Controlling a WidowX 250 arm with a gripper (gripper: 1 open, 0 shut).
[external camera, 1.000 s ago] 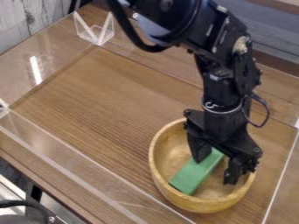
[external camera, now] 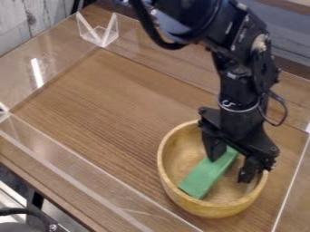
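Observation:
A tan round bowl point(external camera: 212, 204) sits at the lower right of the camera view on the wooden surface. Inside it lies a green rectangular block point(external camera: 201, 180), tilted lengthwise from upper right to lower left. The black gripper point(external camera: 237, 158) reaches down into the bowl over the block's upper end, its fingers open. The arm hides part of the block's far end and the bowl's back; whether the fingers touch the block is unclear.
A clear plastic holder point(external camera: 100, 29) stands at the top left. The wooden table point(external camera: 91, 109) is bare across its middle and left. A dark cable or rig part shows at the bottom left corner.
The arm and gripper have shifted slightly to the right over the bowl. The bowl and green block look nearly unmoved.

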